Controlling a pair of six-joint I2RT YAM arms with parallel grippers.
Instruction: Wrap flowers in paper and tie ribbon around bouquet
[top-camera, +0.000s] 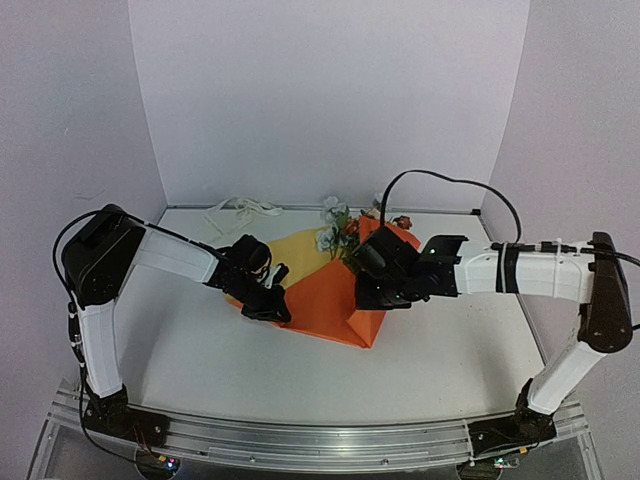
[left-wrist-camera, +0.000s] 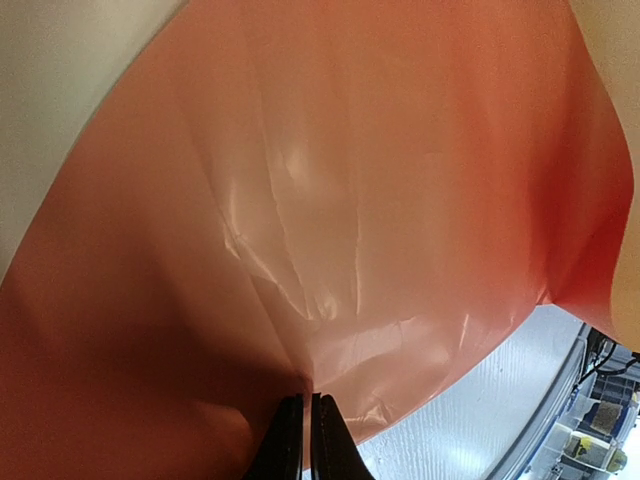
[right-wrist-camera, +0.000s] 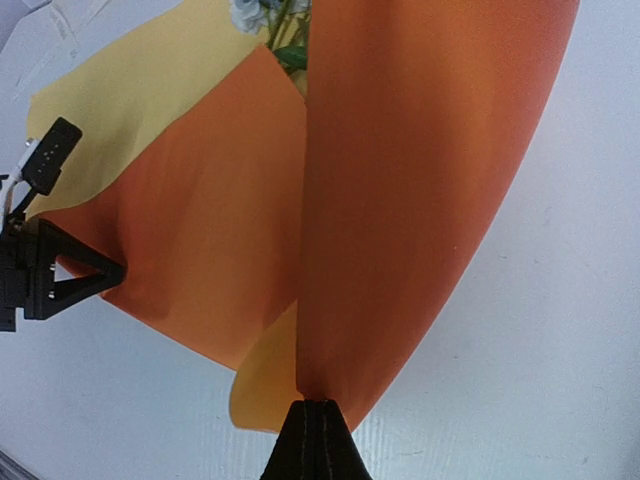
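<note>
The wrapping paper, orange on its outer side (top-camera: 325, 300) and yellow on its inner side (top-camera: 300, 252), lies at mid-table. Its right side is lifted and folded over leftward, partly covering the bouquet of blue-grey and rust-coloured fake flowers (top-camera: 340, 225). At the paper's front left edge, my left gripper (top-camera: 287, 318) is shut on the orange paper; creases run up from its fingertips (left-wrist-camera: 290, 425). My right gripper is shut on the lower end of the folded orange flap (right-wrist-camera: 400, 200). From above, the right arm hides its own fingertips and the flower stems.
A loose white ribbon (top-camera: 243, 210) lies at the back left of the table. Bare white table (top-camera: 270, 385) stretches along the front and at the right. Walls close in the sides and back.
</note>
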